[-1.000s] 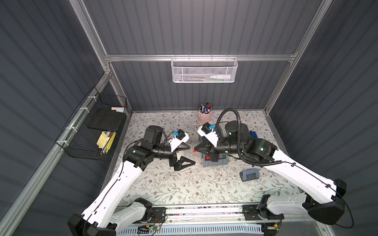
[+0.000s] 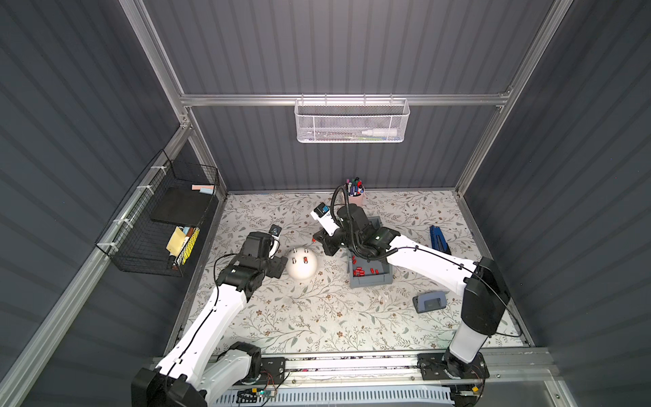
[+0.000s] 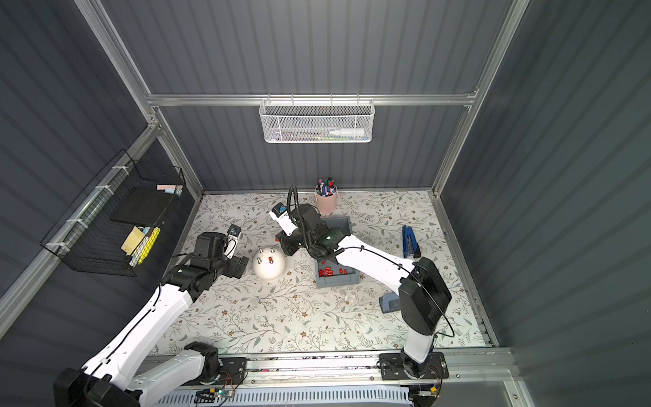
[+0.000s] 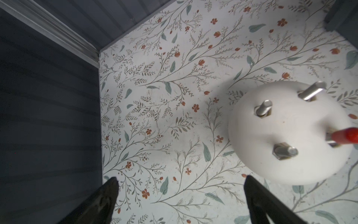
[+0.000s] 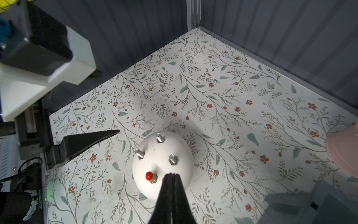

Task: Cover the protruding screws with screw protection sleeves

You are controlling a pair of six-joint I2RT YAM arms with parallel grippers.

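Note:
A white dome (image 4: pixel 283 123) stands on the floral mat with upright metal screws; a red sleeve (image 4: pixel 345 135) covers one. My left gripper stands open at the dome's left, nothing between its fingers. My right gripper is above and right of the dome; its fingertips meet, and in the top views a small red piece shows at them, unclear whether held. Loose red sleeves (image 2: pixel 359 271) lie in the grey bin (image 2: pixel 371 280).
A pink pen cup (image 3: pixel 326 203) is at the back. A blue stapler (image 3: pixel 411 241) and grey object (image 2: pixel 428 302) lie right. The mat's front middle is clear.
My left gripper has withdrawn leftward, uncovering the dome. My right gripper has moved left and back toward the dome, its arm stretched further over the table.

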